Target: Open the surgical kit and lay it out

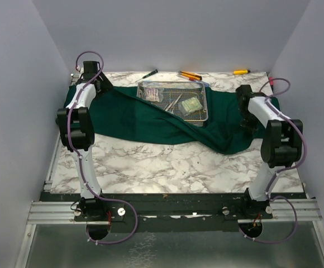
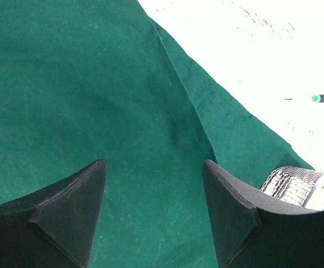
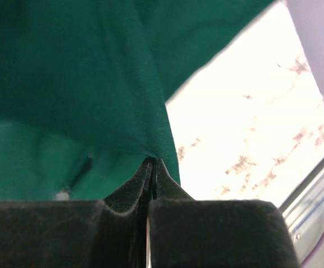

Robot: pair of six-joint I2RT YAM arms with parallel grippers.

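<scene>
A green cloth is spread across the table, with a diagonal fold running over the wire basket. Inside the basket lie a bag of swabs, steel tools and a gauze packet. At the right, my right gripper is shut on the cloth's edge, pinching it at the fingertips. My left gripper stands open over the cloth at the far left, nothing between its fingers; the basket's corner shows to its right.
Behind the basket lie a dark-handled screwdriver, orange-handled tools and, farther right, a yellow tool. Bare marble fills the front of the table. Walls flank both arms.
</scene>
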